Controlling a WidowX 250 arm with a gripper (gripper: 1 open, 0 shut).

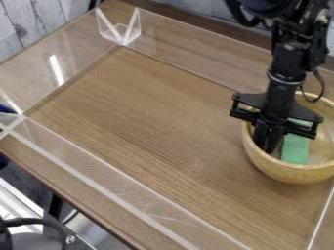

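Observation:
My black gripper [271, 131] reaches down from the top right into a tan wooden bowl [288, 171] at the right side of the table. A green object [295, 151] lies inside the bowl, to the right of the fingertips. The fingers appear close together at the bowl's left inner side; whether anything is between them is hidden.
The wooden table is clear across the middle and left. Clear plastic edging runs along its left and back. Black cables and a dark fitting lie at the bottom left corner.

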